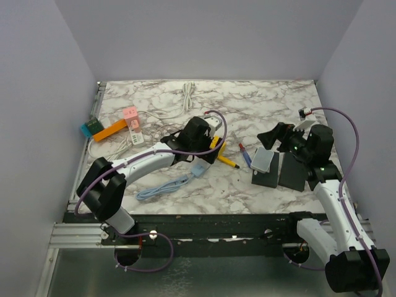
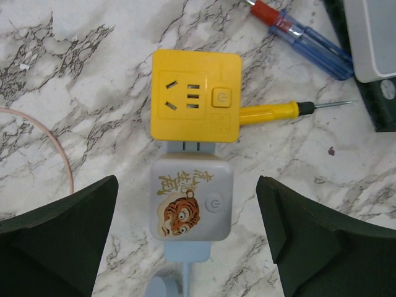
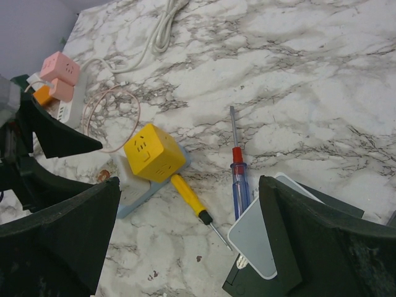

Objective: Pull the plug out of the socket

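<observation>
A white cube plug with a tiger print sits on a pale blue power strip. Right beside it on the same strip is a yellow cube plug with socket holes and a button. My left gripper stands open over the strip, one finger on each side of the white plug, with gaps showing on both sides. The right wrist view shows the left fingers close to the white and yellow plugs. My right gripper is open and empty, apart over the right side of the table.
A yellow screwdriver lies close beside the yellow plug. Near it are a blue screwdriver and a white box on a dark pad. A pink plug on a white strip stands back left. The back right table is clear.
</observation>
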